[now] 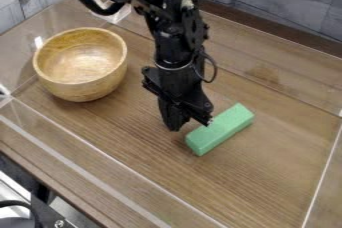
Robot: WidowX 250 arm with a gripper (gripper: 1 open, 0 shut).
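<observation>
My black gripper (179,110) reaches down over the middle of the wooden table, just left of a mint-green rectangular object (221,130) lying at an angle. Its tips are low, near the left edge of the green object. Whether they touch it, and how the fingers stand, is hard to make out.
A wooden bowl (82,82) sits at the left. The table (120,162) is bare at the front and at the right. A white wall shows at the top left.
</observation>
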